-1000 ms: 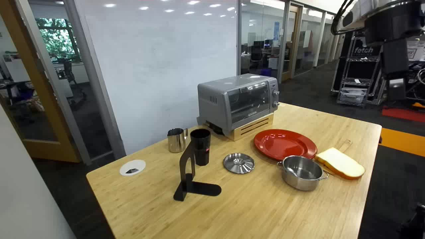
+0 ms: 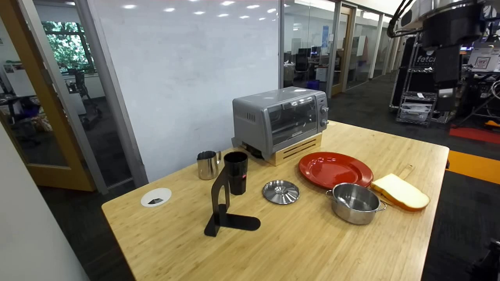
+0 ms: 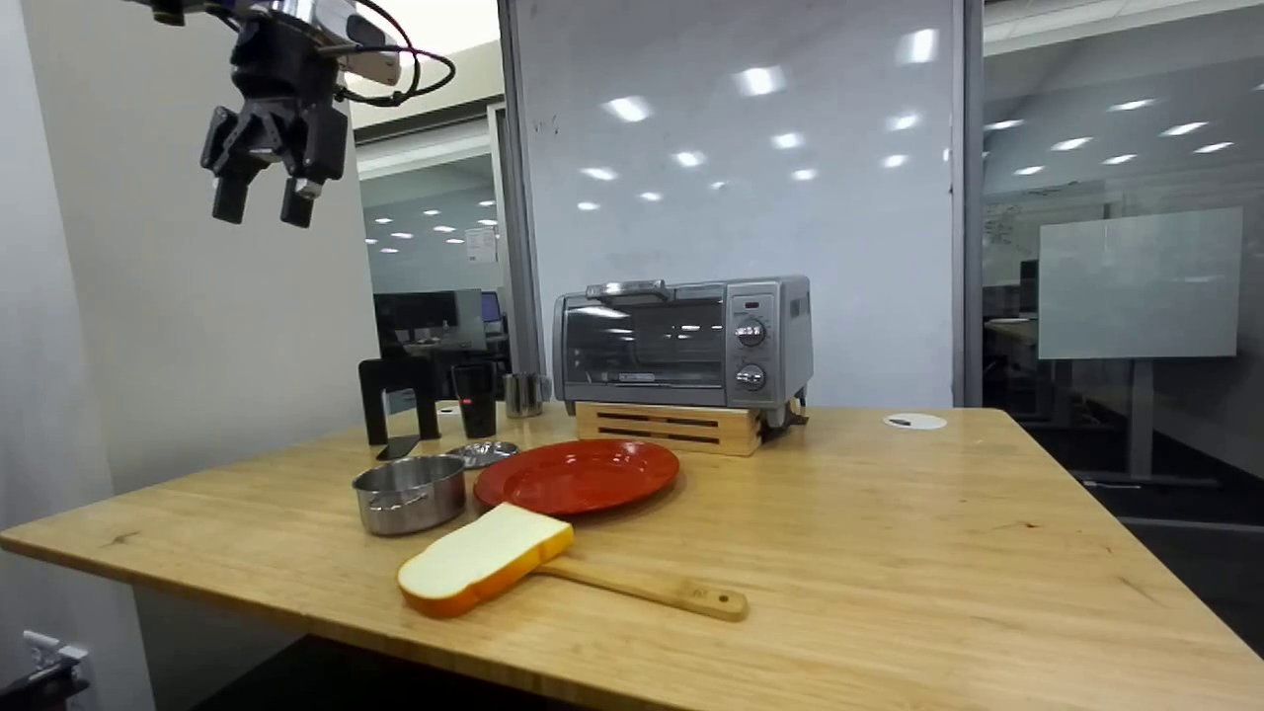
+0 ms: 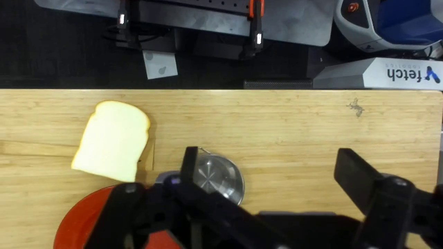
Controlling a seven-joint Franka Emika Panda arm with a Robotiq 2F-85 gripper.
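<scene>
High above the table hangs my gripper [image 3: 263, 211], open, with empty air between its fingers. In the wrist view its two dark fingers [image 4: 353, 178] stand wide apart; the left one covers part of a steel pot [image 4: 222, 176]. That pot [image 2: 356, 206] is uncovered, and its lid [image 2: 281, 192] lies separately on the wood. A slice of bread [image 3: 486, 555] rests across a wooden utensil [image 3: 652, 586] near the table's edge. Beside the pot and bread is a red plate [image 2: 335, 168], partly hidden by the gripper in the wrist view.
A grey toaster oven [image 2: 281, 119] sits on a wooden stand [image 3: 670, 427] at the back. A black cup [image 2: 235, 171], a steel pitcher [image 2: 207, 164] and a black upright stand [image 2: 222, 208] occupy the other side. Bare table [image 3: 924, 521] shows right of the plate in the second exterior view.
In the first exterior view, my gripper has moved left and slightly up. The objects on the table stay where they were.
</scene>
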